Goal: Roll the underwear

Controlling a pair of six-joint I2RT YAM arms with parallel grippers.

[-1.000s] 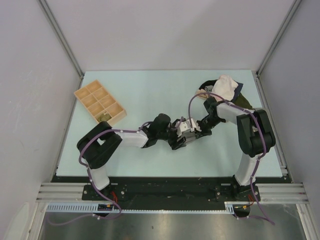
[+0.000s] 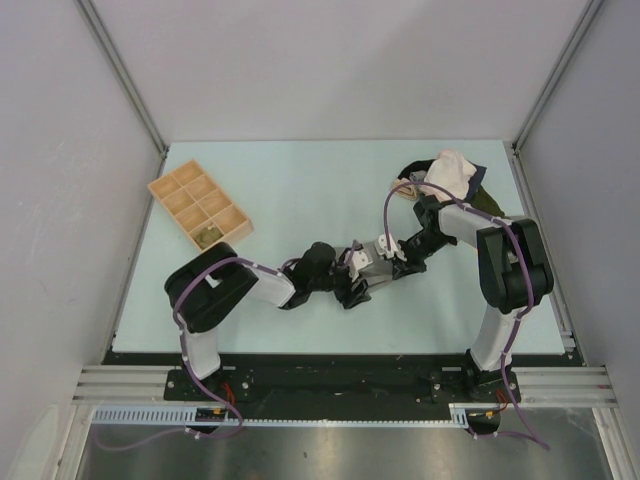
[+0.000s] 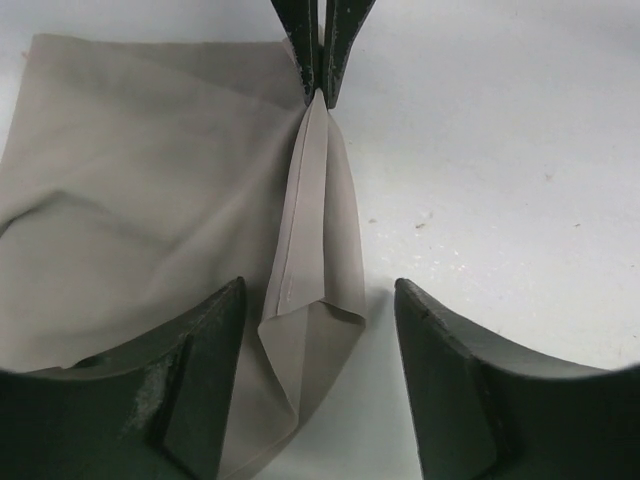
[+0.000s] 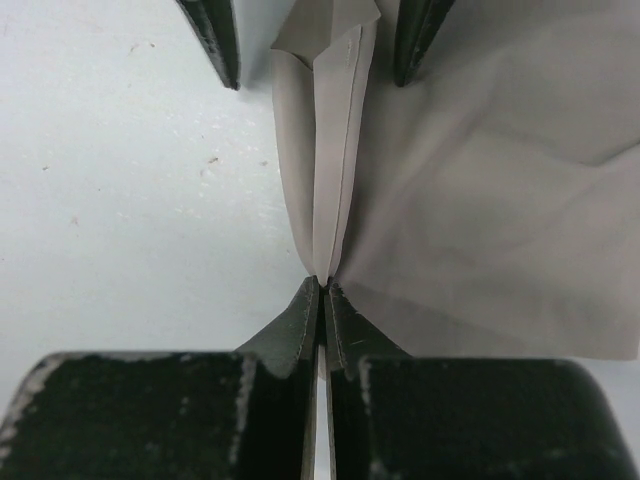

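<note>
Grey-brown underwear (image 2: 377, 265) lies spread between my arms at the middle of the table, one edge folded over into a narrow strip (image 3: 305, 220). My left gripper is part open, its fingertips either side of that fold's end. My right gripper is shut on the other end of the folded strip, which runs straight between the two grippers.
A wooden divided box (image 2: 200, 200) sits at the back left. A bin with cloths (image 2: 450, 175) stands at the back right, near my right arm. The table's front and centre back are clear.
The left arm has moved a little toward the front and left of the table. The right arm has shifted slightly right since a second ago.
</note>
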